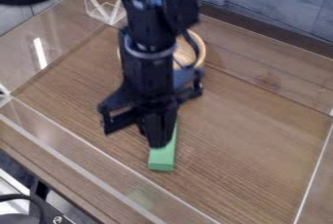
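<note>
My dark gripper (154,111) is in the middle of the view, blurred, hanging low over a green block (162,159) that lies on the wooden surface. The upper part of the block is hidden behind the gripper. The blur makes it hard to see whether anything is between the fingers.
A light wooden bowl (193,49) sits behind the gripper, mostly hidden by it. The wooden surface (254,140) is clear to the right and left. A grey wall (267,9) runs along the back right. A dark cable lies at the bottom left corner.
</note>
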